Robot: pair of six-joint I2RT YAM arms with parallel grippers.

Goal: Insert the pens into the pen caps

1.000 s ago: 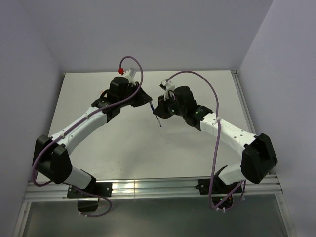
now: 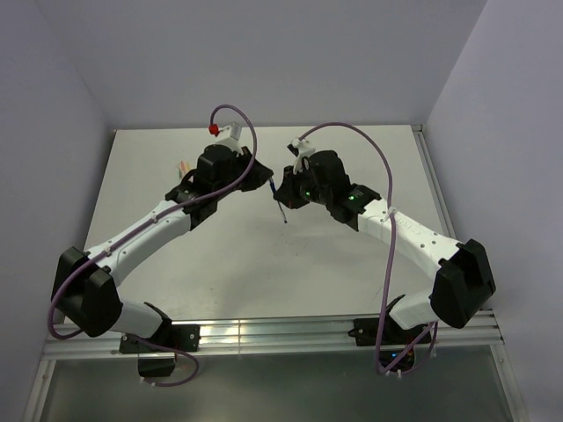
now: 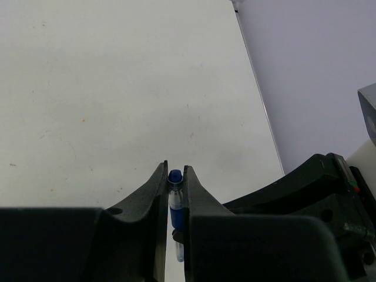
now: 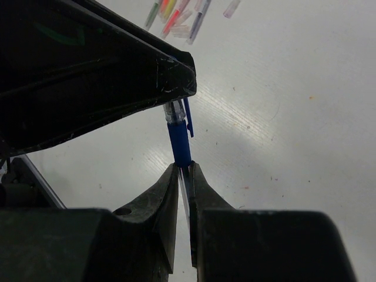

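Both grippers meet over the middle of the white table. My left gripper [image 2: 266, 176] is shut on the upper, capped end of a blue pen; in the left wrist view a clear cap [image 3: 175, 188] with blue shows between its fingertips. My right gripper [image 2: 283, 198] is shut on the pen lower down, below the blue grip, with the clear barrel hanging beneath it. In the right wrist view the clear cap with a blue clip sits at the top of the blue grip, partly hidden by the left finger; how far they overlap I cannot tell.
Several coloured pens and caps [image 4: 169, 22] lie on the table at the left, mostly behind my left arm in the top view. The table [image 2: 343, 272] is clear around the grippers. Grey walls enclose the sides and back.
The grippers and pen have shifted only slightly over the last second; both grippers stay shut at the same meeting point.
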